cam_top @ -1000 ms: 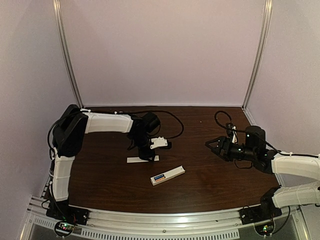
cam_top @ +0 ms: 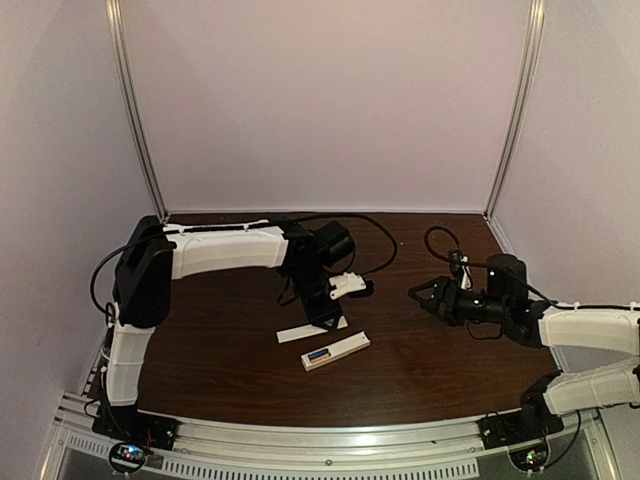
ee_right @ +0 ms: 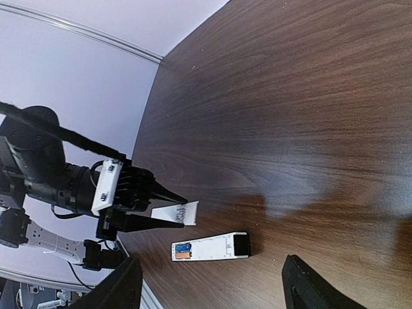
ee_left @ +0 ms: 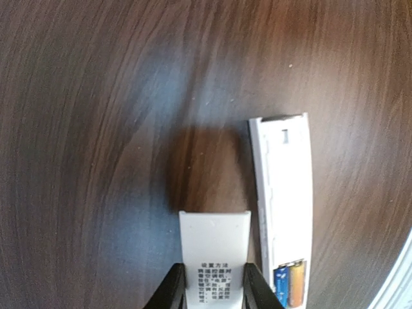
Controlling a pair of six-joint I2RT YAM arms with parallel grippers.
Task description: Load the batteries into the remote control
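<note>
The white remote (cam_top: 342, 347) lies on the dark table with its battery bay exposed; a blue and an orange battery (ee_left: 288, 283) sit in that bay. Beside it, my left gripper is shut on the white battery cover (ee_left: 214, 235), which has printed text. In the top view the cover (cam_top: 297, 333) shows under the left gripper, just behind the remote. My right gripper (cam_top: 425, 298) is off to the right, away from both pieces, its dark fingers apart in the right wrist view with nothing between them.
Bare table (cam_top: 220, 360) surrounds the pieces. Pale walls stand at back and sides, with a metal rail (cam_top: 330, 435) along the front edge. Cables loop over both arms.
My left gripper has moved right and toward the front with the cover, closer to the remote. The remote stays in place; the right arm has barely shifted.
</note>
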